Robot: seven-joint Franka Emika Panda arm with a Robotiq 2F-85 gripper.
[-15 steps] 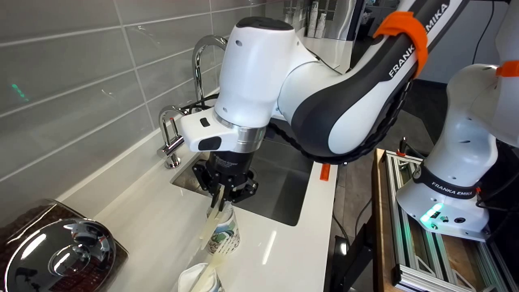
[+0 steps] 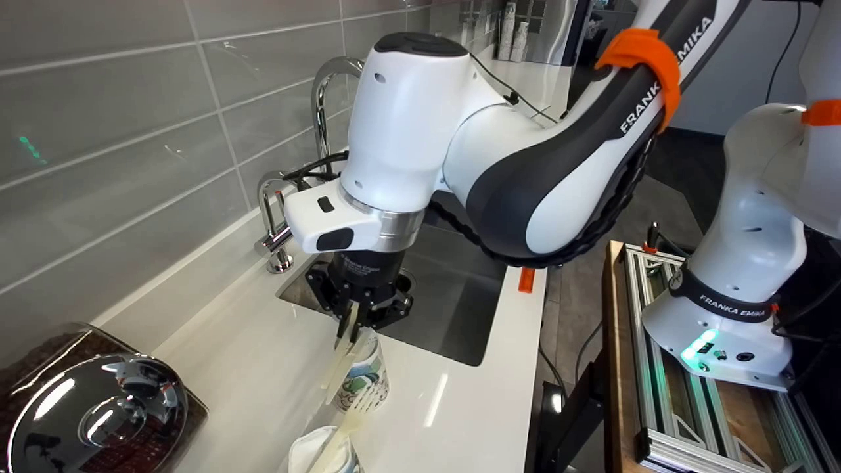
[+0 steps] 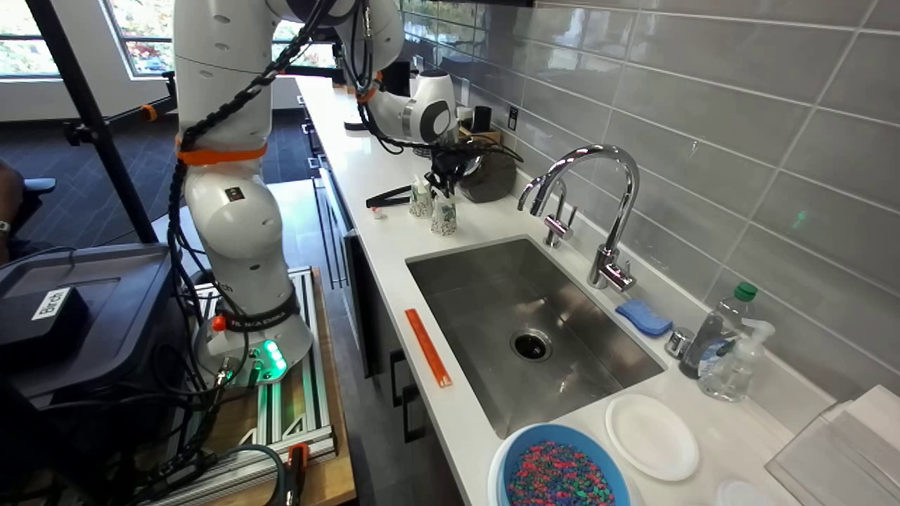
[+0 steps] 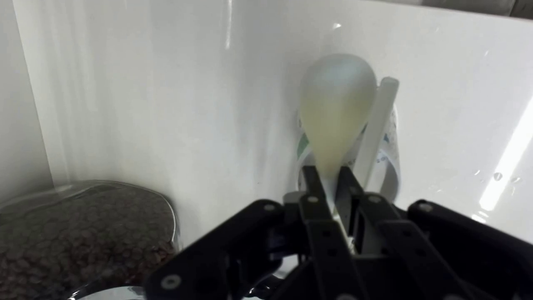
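Observation:
My gripper [image 2: 347, 339] is shut on a pale plastic spoon [image 4: 338, 95]. In the wrist view the spoon's bowl sticks out past my fingers, and its narrow part passes between them. Under it stands a patterned paper cup [image 2: 370, 378], upright on the counter, with the gripper just above and beside its rim. A white utensil handle [image 4: 375, 130] leans out of this cup, close to the spoon. A second cup [image 2: 323, 450] is nearer that camera, with a pale fork [image 2: 364, 403] in it. My gripper hides part of the cups in the wrist view.
A dark bean-filled container [image 4: 90, 230] stands by the wall, next to a shiny lid [image 2: 94, 418]. The sink [image 3: 531, 312] and its tall faucet [image 3: 628, 194] are beyond the cup. Bare counter [image 2: 236, 355] lies between cup and wall.
My gripper has shifted slightly to the left in exterior view 1, with the pale utensil still between its fingers. Both cups and the fork stay put.

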